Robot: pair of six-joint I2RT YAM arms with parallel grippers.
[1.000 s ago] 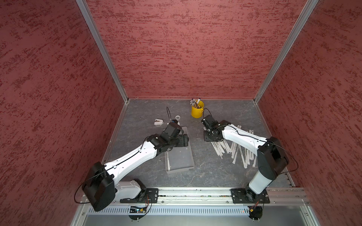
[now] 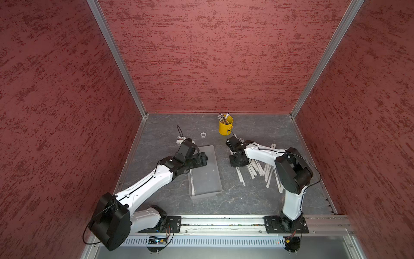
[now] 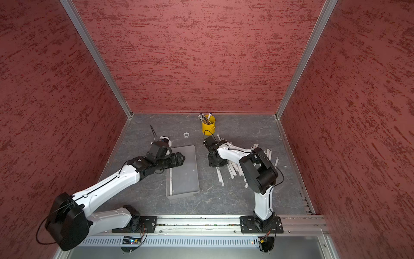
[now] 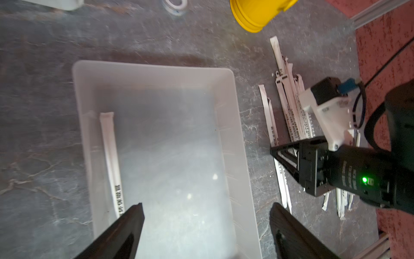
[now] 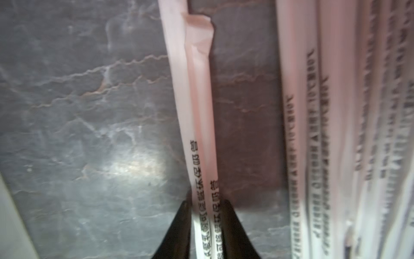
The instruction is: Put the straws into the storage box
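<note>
The storage box (image 4: 168, 164), grey translucent plastic, stands in the middle with one wrapped straw (image 4: 111, 159) along its left wall. My open left gripper is over it. To the right many paper-wrapped straws (image 5: 301, 129) lie in a loose bundle. Two straws (image 5: 194, 86) lie apart, left of that bundle. My right gripper is low over them, its fingertips either side of the pair, part open; whether it grips them cannot be told.
A yellow cup (image 2: 225, 127) with utensils stands behind the straws. A small white ring (image 2: 203, 134) and a white object (image 4: 60, 3) lie behind the box. Bare table lies at the back right.
My right gripper has shifted left, and two straws now lie left of the bundle beneath it. My left gripper has moved left over the box.
</note>
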